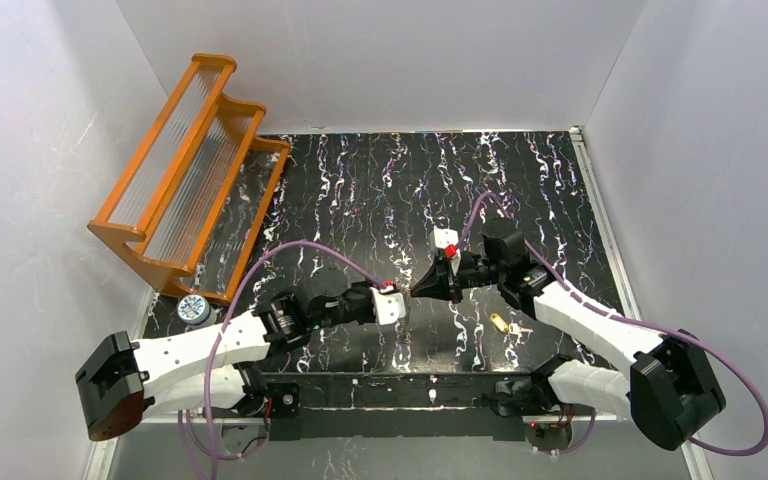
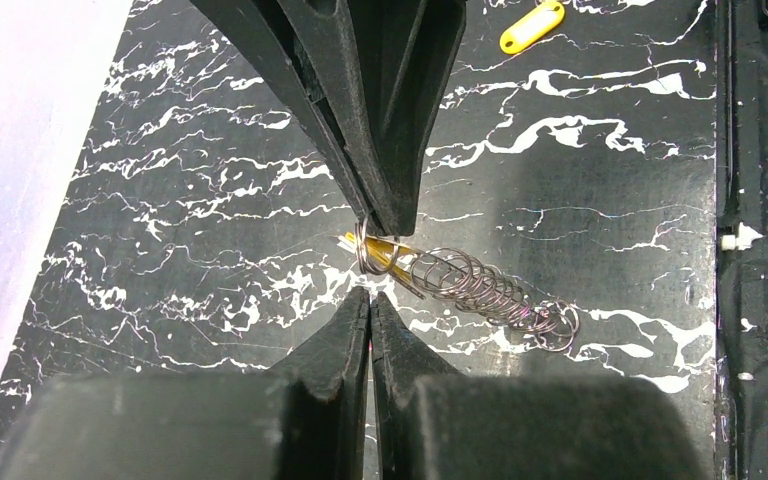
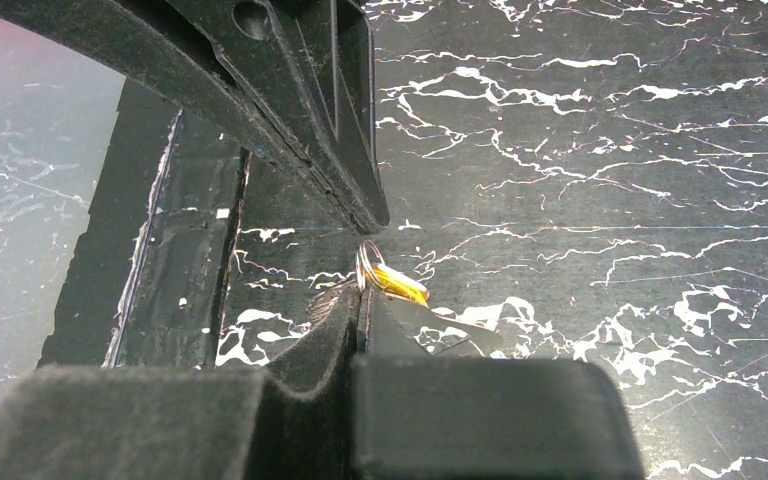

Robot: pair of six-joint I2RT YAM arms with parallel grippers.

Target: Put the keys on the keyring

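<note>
Thin metal rings of the keyring (image 2: 362, 248) hang at the tips of my right gripper, which is shut on them. Below them in the left wrist view trails a coil of wire (image 2: 490, 292). A yellow key tag (image 3: 402, 286) shows beside the held ring. My left gripper is shut, nothing seen between its fingers, its tips close to the key tag and rings. Another yellow key tag (image 1: 499, 322) lies on the table, right of the grippers.
An orange wooden rack (image 1: 195, 180) stands at the back left, with a round white-and-blue object (image 1: 194, 310) by its near end. Behind the arms the dark marbled table (image 1: 360, 190) is clear. Its front edge runs just below the grippers.
</note>
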